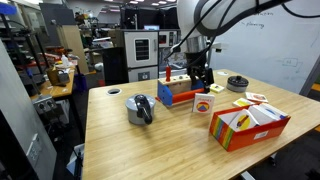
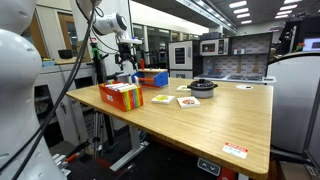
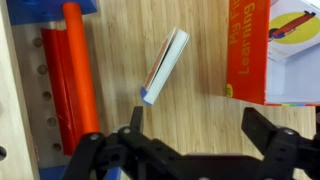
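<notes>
My gripper is open, its dark fingers wide apart with nothing between them. In the wrist view a small white booklet point(image 3: 165, 66) stands on the table ahead of that gap, seen mostly along its top edge. Its front shows a colourful round picture in exterior view 1, where the booklet point(image 1: 203, 103) stands upright below the gripper point(image 1: 202, 82). A red box point(image 3: 250, 50) lettered "My First Learning" lies to the right of the booklet. The same box point(image 2: 121, 97) is open-topped and holds several light-coloured items.
A blue-and-red wooden workbench toy point(image 1: 180, 92) stands behind the booklet. A metal pot point(image 1: 139, 109) sits to the left, and a dark lidded pot point(image 2: 202, 90) is elsewhere on the table. Flat cards point(image 2: 188, 102) lie near it. The front-left tabletop is clear.
</notes>
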